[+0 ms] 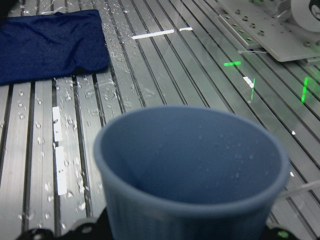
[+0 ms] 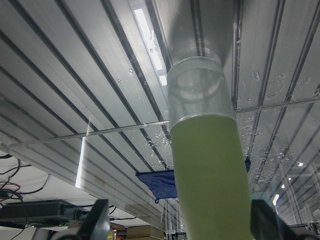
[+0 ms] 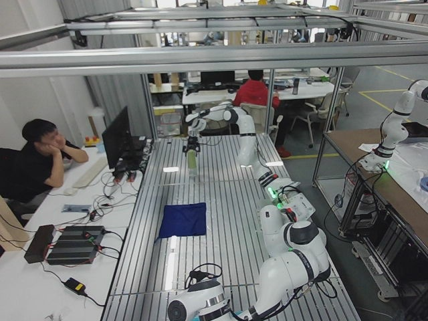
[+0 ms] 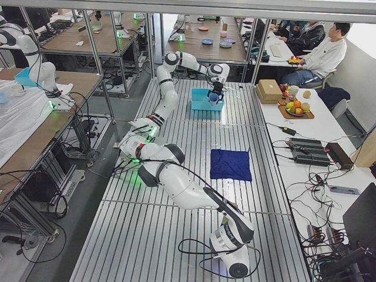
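A blue cup (image 4: 214, 98) (image 1: 190, 165) fills the bottom of the left wrist view, held by my left gripper (image 4: 215, 94), which is above a cyan bin (image 4: 200, 103) in the camera right view. My right gripper (image 3: 192, 146) is open around a green cylinder with a clear end (image 3: 191, 160) (image 2: 210, 170), standing upright on the ribbed metal table at the far end in the camera left view. A dark blue cloth (image 3: 182, 220) (image 1: 50, 47) lies flat on the table between the grippers.
Scattered water drops or clear bits lie on the table (image 1: 25, 150). A white side table (image 4: 311, 194) with electronics, cables and fruit runs alongside. The arm bases (image 3: 294, 204) occupy one side; the table around the cloth is otherwise clear.
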